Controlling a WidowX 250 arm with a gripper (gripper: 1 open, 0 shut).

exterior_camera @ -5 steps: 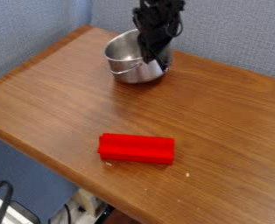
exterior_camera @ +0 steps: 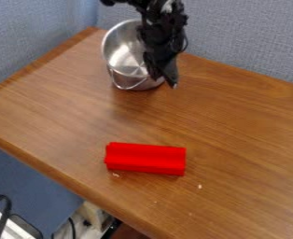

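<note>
A silver metal pot (exterior_camera: 121, 58) with a wire handle stands near the back left of the wooden table, tilted somewhat. My black gripper (exterior_camera: 161, 70) reaches down at the pot's right side, overlapping its rim, shut; whether it touches the pot is hard to tell. A long red block (exterior_camera: 146, 158) lies on its side nearer the front of the table.
The wooden table (exterior_camera: 236, 131) is clear on the right and in the middle. Blue-grey padded walls (exterior_camera: 249, 33) bound the back and left. Cables and white equipment lie below the table's front-left edge.
The pot has shifted left and appears more tipped, and my gripper has moved down and slightly left with it. The red block is unmoved.
</note>
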